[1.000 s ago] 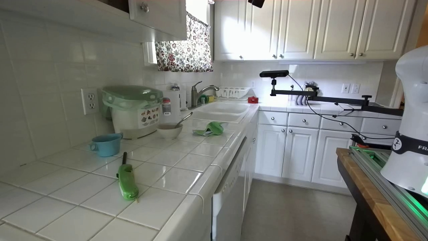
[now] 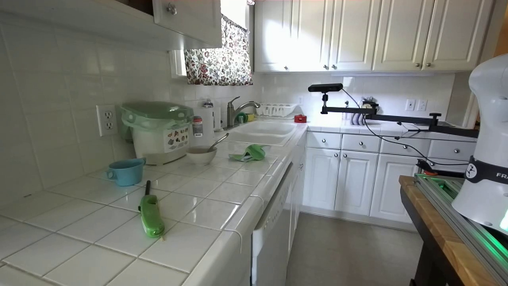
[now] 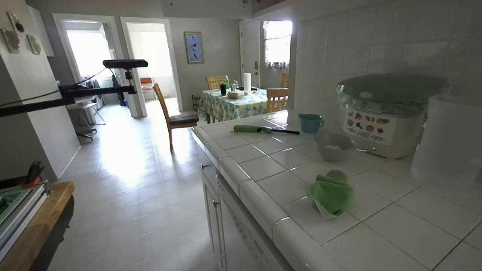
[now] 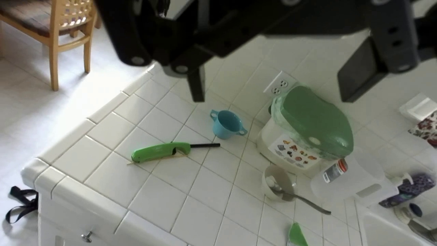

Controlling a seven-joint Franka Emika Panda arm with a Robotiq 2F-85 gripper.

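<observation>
My gripper stands open high over the counter in the wrist view, its two dark fingers wide apart and nothing between them. Below it on the white tiles lie a green lighter with a black stem (image 4: 157,152) and, close to its tip, an upright blue two-handled cup (image 4: 226,124). A pale bowl (image 4: 267,189) holds a metal spoon (image 4: 311,203) leaning on its rim. A crumpled green piece (image 3: 333,192) rests nearer the sink; the wrist view catches only part of it. Neither exterior view shows the gripper.
Against the tiled wall stands a bin with a green lid (image 2: 157,112), beside a translucent jug (image 4: 342,176). The sink (image 2: 266,131) lies farther along. Cupboards (image 2: 109,16) overhang the counter. Bare tiles surround the lighter toward the counter's front edge (image 3: 257,198).
A dark part of the arm at the top of exterior view 1 has gone out of the picture. The things on the counter have not moved.
</observation>
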